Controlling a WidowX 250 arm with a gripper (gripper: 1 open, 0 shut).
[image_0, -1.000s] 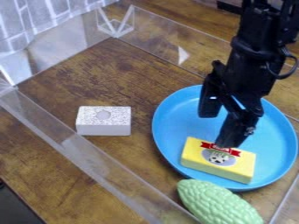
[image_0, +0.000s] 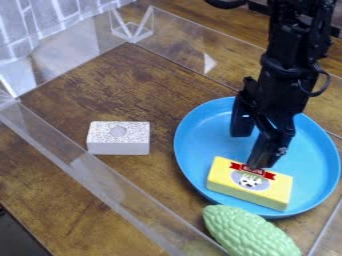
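Observation:
My black gripper (image_0: 262, 134) is over the blue plate (image_0: 201, 139), its fingers open and reaching down into the plate behind a yellow box (image_0: 249, 188) with a red label. The box lies in the front part of the plate. Whether the fingertips touch the plate is unclear.
A white speckled block (image_0: 118, 138) lies on the wooden table (image_0: 94, 85) left of the plate. A green bumpy vegetable (image_0: 251, 234) lies in front of the plate. Clear panels border the area; the table's back left is bare.
My gripper has shifted slightly to the left and turned a little over the plate. The box, block and vegetable look unmoved.

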